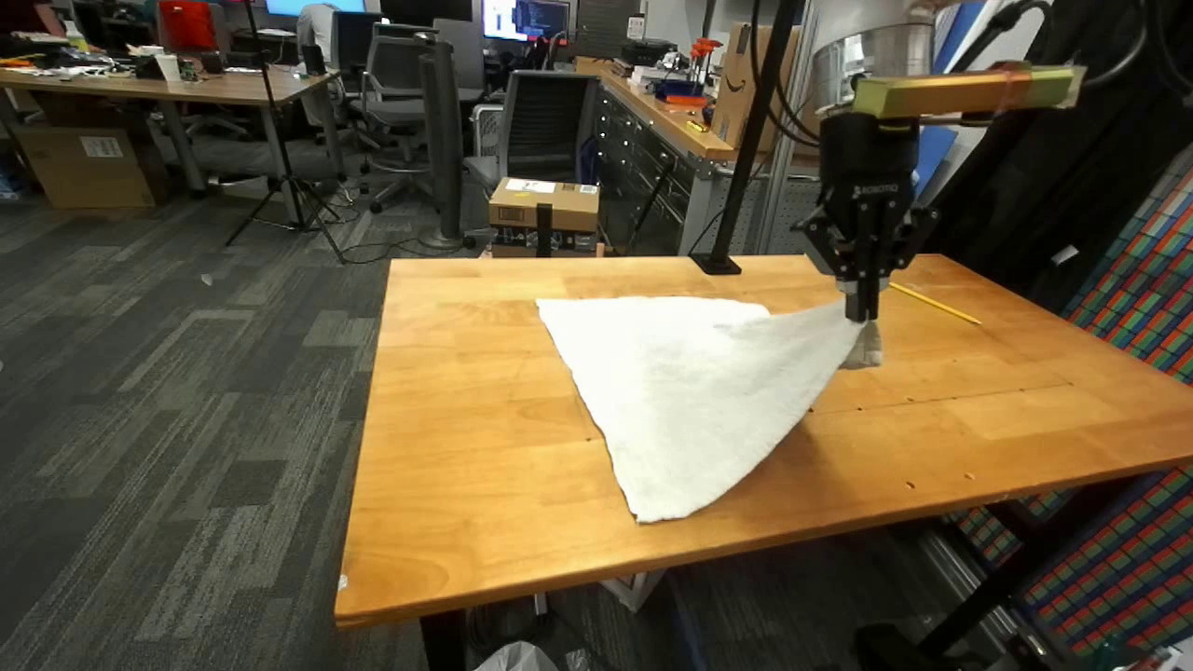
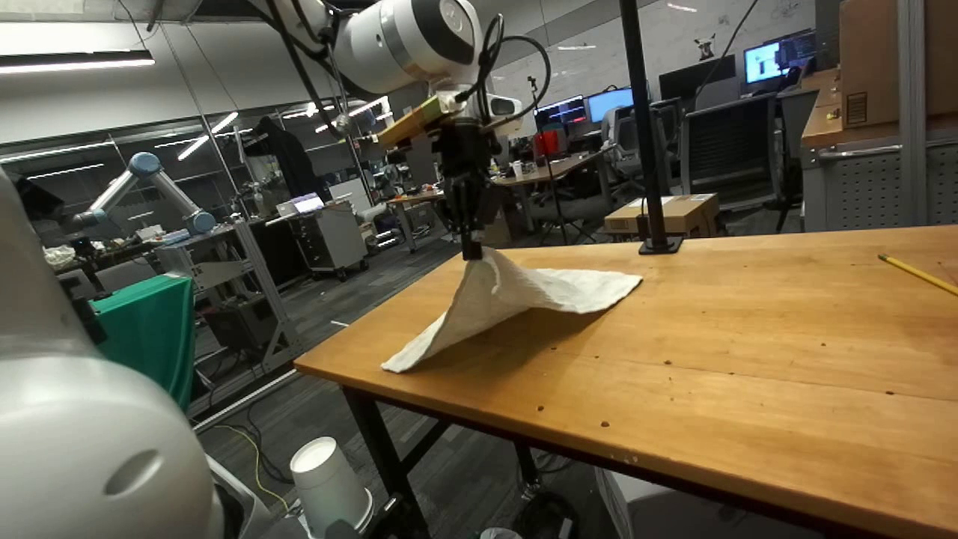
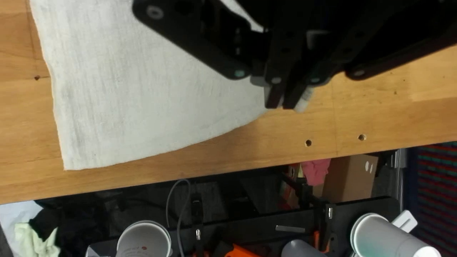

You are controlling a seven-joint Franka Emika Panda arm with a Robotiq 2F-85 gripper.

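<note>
A white cloth (image 1: 682, 380) lies partly on the wooden table, with one corner lifted clear of the top. That raised corner is pinched in my gripper (image 1: 862, 318), which is shut on it; a small flap hangs beyond the fingers. In the second exterior view the cloth (image 2: 512, 296) rises like a tent to the gripper (image 2: 472, 255), its other visible corners resting on the wood. From the wrist, the cloth (image 3: 141, 94) stretches left from the closed fingertips (image 3: 274, 100), and a bit of it pokes out on their right side.
A yellow pencil (image 1: 935, 303) lies on the table (image 1: 470, 447) behind the gripper. A black pole's base (image 1: 716, 264) stands at the table's back edge. Bare wood surrounds the cloth, widest to its right.
</note>
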